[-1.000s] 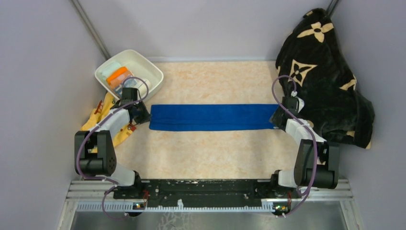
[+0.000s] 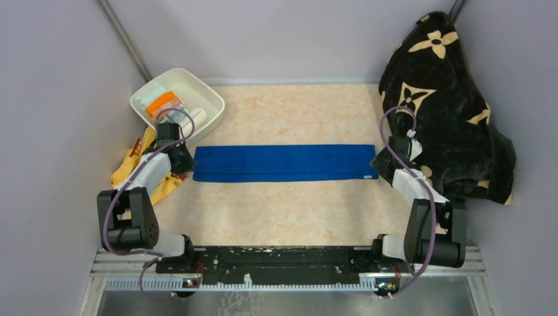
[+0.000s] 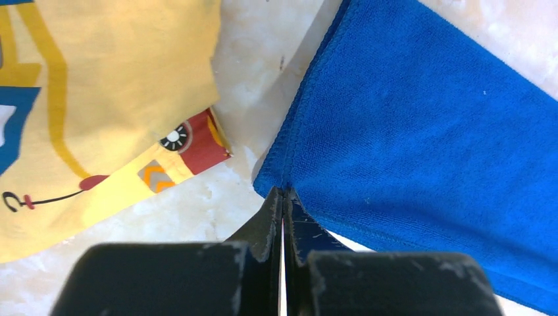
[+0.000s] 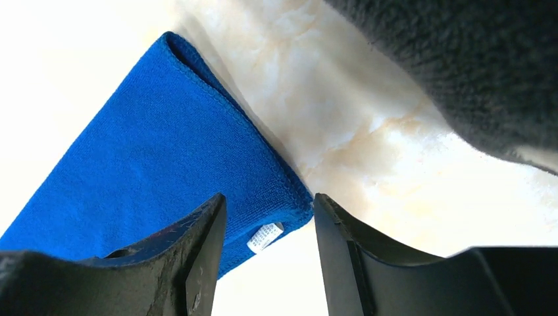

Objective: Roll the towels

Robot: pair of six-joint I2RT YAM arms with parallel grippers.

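Observation:
A blue towel [image 2: 283,162], folded into a long flat strip, lies across the middle of the table. Its left end comes to my left gripper, whose fingers are shut on the upper layer's edge near the corner; a lower layer [image 3: 268,176] shows just beyond that edge. At the other end, my right gripper is part open above the towel's corner. That corner, with its small white label [image 4: 265,237], lies between the two spread fingers, and nothing is pinched there.
A yellow printed cloth [image 3: 112,125] lies left of the towel, near my left arm. Behind it stands a white bin [image 2: 210,99] holding several items. A dark patterned blanket [image 2: 454,145] is heaped on the right, close to my right arm. Bare table lies before and behind the towel.
My left gripper has moved left and slightly toward the front, and the towel has slid left with it. The label end now shows more clear of my right gripper, which has barely shifted.

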